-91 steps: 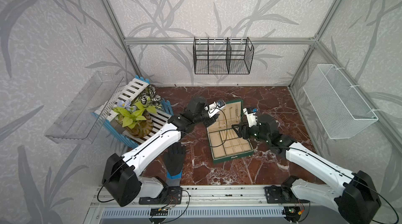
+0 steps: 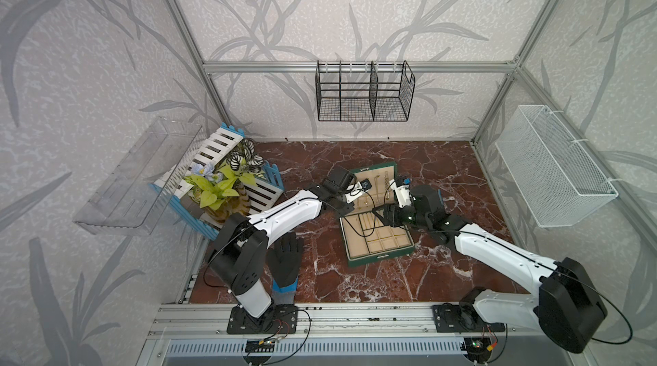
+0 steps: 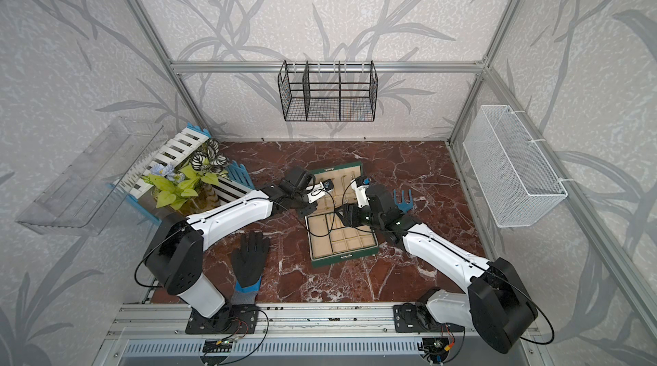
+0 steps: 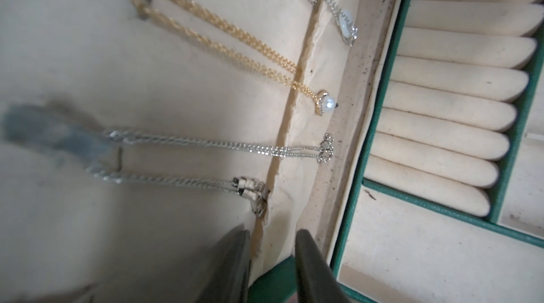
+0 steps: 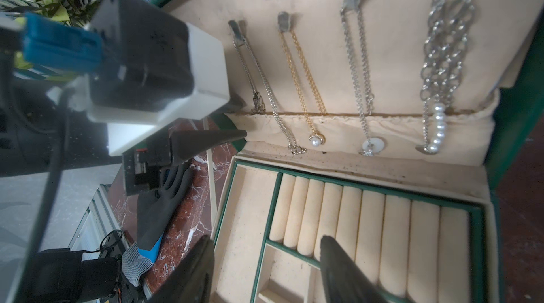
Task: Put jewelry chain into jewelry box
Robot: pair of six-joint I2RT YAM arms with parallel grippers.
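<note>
The open jewelry box [image 2: 360, 256] lies mid-table. In its lid hang silver chains [image 5: 361, 65], a gold chain with pearl pendant [image 4: 326, 103] and a chunky chain with pearls [image 5: 438, 121]. My left gripper is close over the lid's lower left part, beside a silver chain with clustered links [image 4: 251, 192]; its blurred fingers are part open, with nothing visible between them. My right gripper stands open over the tray with ring rolls and compartments, nothing between its fingers.
A black glove [image 2: 285, 263] lies left of the box. A planter with plants [image 2: 226, 194] fills the left back. A blue fork [image 3: 403, 201] lies right of the box. Wire baskets [image 2: 364, 92] hang on the walls.
My left arm has moved forward and lower into the box lid. My right arm has shifted slightly and stays over the box.
</note>
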